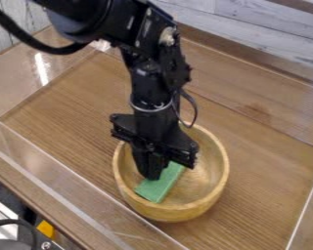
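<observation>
My black gripper [152, 158] hangs over a round wooden bowl [201, 198] in the middle of the view, its fingertips down inside the bowl's left part. A green rectangular block [159, 184] lies in the bowl, partly hidden under the gripper. The fingers look shut, and I cannot see anything held between them; the block's far end is hidden by them.
The wooden floor of the work area [67, 117] is clear around the bowl. Low transparent edging runs along the front left, with cables and a small yellow item beyond it at the bottom left. A white plank wall stands at the back.
</observation>
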